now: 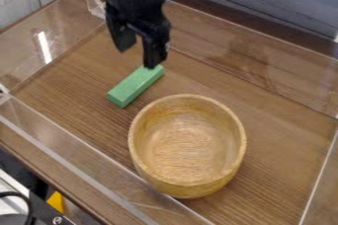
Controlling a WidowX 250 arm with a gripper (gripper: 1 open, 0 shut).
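My gripper hangs over the upper middle of the table in the camera view, its dark fingers spread open. Below it a green rectangular block lies flat on the wood, apart from the fingers. To the lower right of the block sits an empty round yellow bowl.
The wooden table is clear on the right. Walls or edges border it at the left and top. A small yellow object and a dark cable lie at the lower left, outside the work area.
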